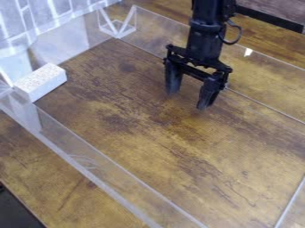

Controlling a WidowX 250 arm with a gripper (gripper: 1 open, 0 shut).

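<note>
My black gripper (pixel 191 87) hangs from the arm at the upper middle, low over the worn brown wooden surface (pixel 155 151). Its two fingers stand apart, with nothing visible between them. A white speckled block (pixel 41 82) sits at the left, well away from the gripper, by the clear wall.
Clear plastic walls (pixel 84 160) border the work surface on several sides. A white translucent curtain or sheet (pixel 36 27) is at the top left. The middle and front of the surface are bare.
</note>
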